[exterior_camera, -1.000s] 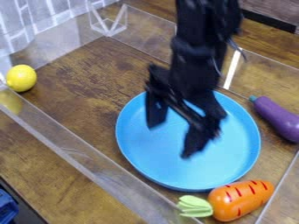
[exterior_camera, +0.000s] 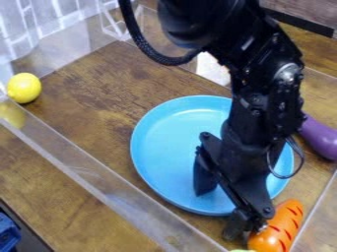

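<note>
My black gripper is low over the right part of a blue plate, fingers open and pointing down toward the plate's front right rim. Just beside the lower fingertip lies an orange toy carrot, partly hidden by the gripper, with only a bit of its pale green top showing at the bottom edge.
A purple eggplant lies at the right edge. A yellow lemon sits at the far left. Clear plastic walls cross the left and back. The wooden surface left of the plate is bare.
The gripper has come down and toward the front right, from above the plate's back to beside the carrot, which it now partly covers.
</note>
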